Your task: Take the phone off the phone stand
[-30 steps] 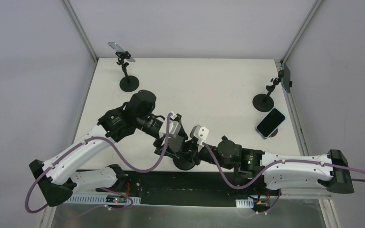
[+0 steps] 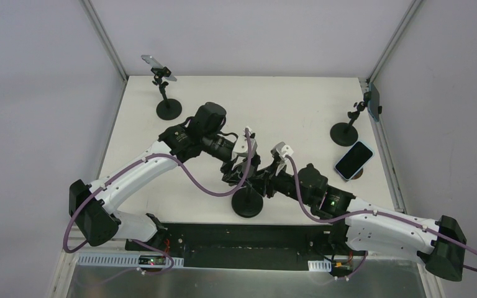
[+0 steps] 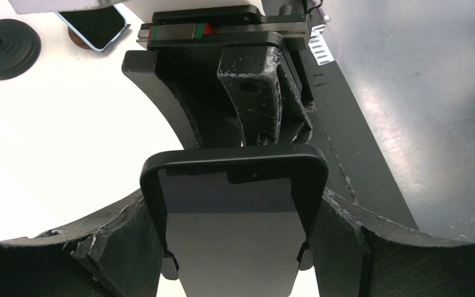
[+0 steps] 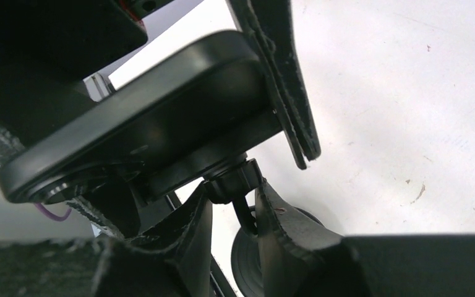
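Observation:
Both grippers meet at the middle phone stand near the front edge of the white table; its round base (image 2: 246,205) shows below them. In the left wrist view, the dark phone holder (image 3: 232,157) with a grey screen-like face (image 3: 235,247) sits between the fingers of my left gripper; whether they grip it is unclear. In the right wrist view, the stand's neck lies between the fingertips of my right gripper, beneath the black holder (image 4: 142,124); its grip is unclear. The top view shows the dark fingers of both grippers close together at the middle stand.
A stand with a phone (image 2: 166,107) is at the back left, another (image 2: 344,133) at the right edge. A loose phone (image 2: 353,161) lies face up near the right. The table's back middle is clear.
Both arms and the middle stand have shifted to the right and slightly toward the back over the last second, the grippers staying together at the stand.

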